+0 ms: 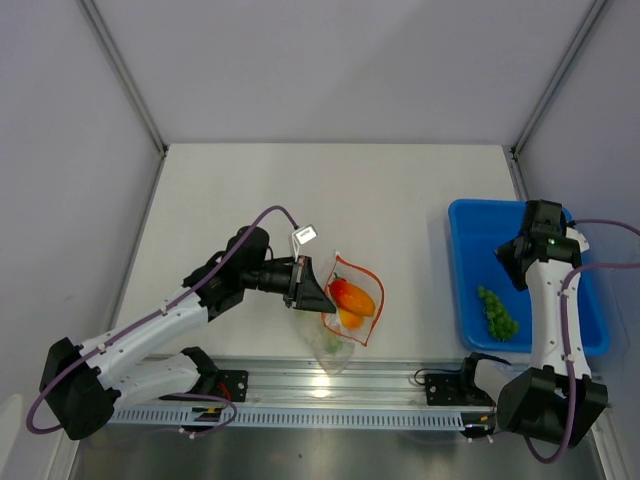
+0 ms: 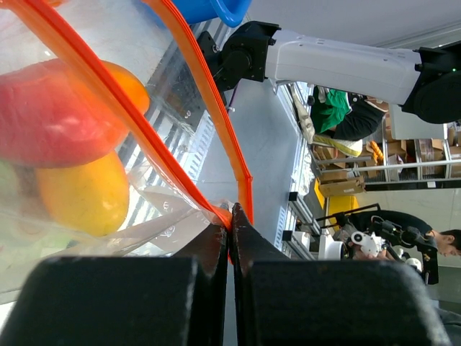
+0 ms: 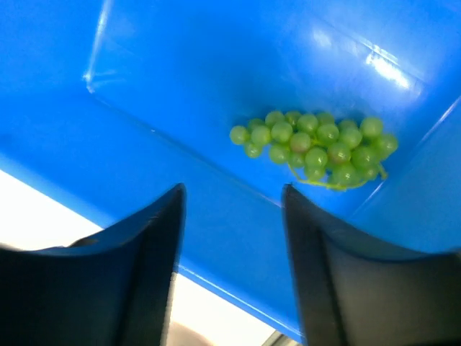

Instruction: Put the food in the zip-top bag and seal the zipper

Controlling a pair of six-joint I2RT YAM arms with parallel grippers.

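The clear zip top bag (image 1: 333,342) has an orange-red zipper rim (image 2: 130,112) that stands open. Inside it are a red and orange fruit or vegetable (image 1: 352,298) and a yellow-orange one (image 2: 85,194), with something pale green lower down. My left gripper is shut on the bag's rim at one corner. A bunch of green grapes (image 3: 320,148) lies on the floor of the blue bin (image 1: 470,215). Over the bin, my right gripper is open, its fingers (image 3: 169,216) blurred, with only bin showing between them; the grapes lie apart from it.
Bin walls surround the grapes, and the right side wall of the workspace is close to the bin. White table (image 1: 300,180) lies clear behind the bag and between bag and bin. A metal rail (image 1: 330,390) runs along the front edge.
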